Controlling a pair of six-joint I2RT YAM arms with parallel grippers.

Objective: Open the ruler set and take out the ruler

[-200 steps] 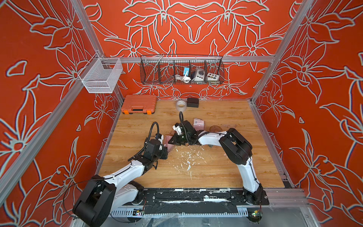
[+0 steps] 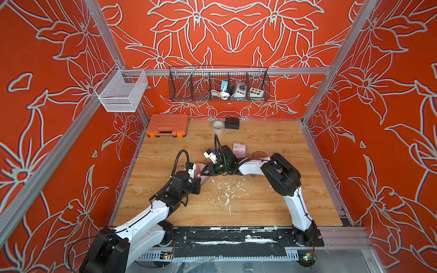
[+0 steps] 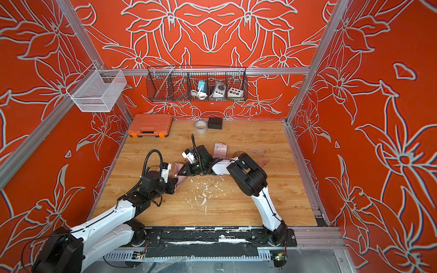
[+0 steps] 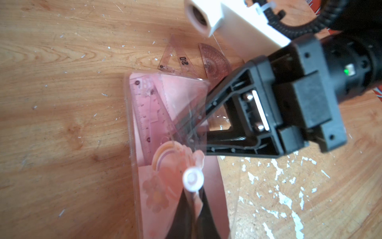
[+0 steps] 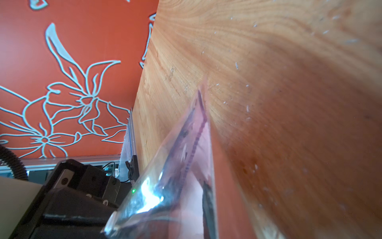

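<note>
A clear pouch with pink backing (image 4: 147, 211) lies on the table, with a transparent ruler (image 4: 141, 115) visible inside along its left side. My left gripper is shut at the pouch's edge, and a white round snap (image 4: 193, 179) shows at its fingertips with a bit of pink film between them. From the right, my right gripper reaches with spread fingers into the pouch; its tips show through the clear film and hold nothing that I can make out. The right wrist view shows the film (image 5: 159, 191) lifted away from the pink backing.
A triangle (image 4: 179, 59) and a protractor (image 4: 214, 61) lie beyond the pouch. White scraps (image 2: 227, 193) litter the table front. A pink packet (image 2: 239, 149), orange case (image 2: 167, 125), tape roll (image 2: 218, 127) and black box (image 2: 232, 122) stand farther back.
My left gripper has shifted slightly up and to the front over the last second, and the near edge of the pouch has moved with it. The right gripper has moved only slightly.
</note>
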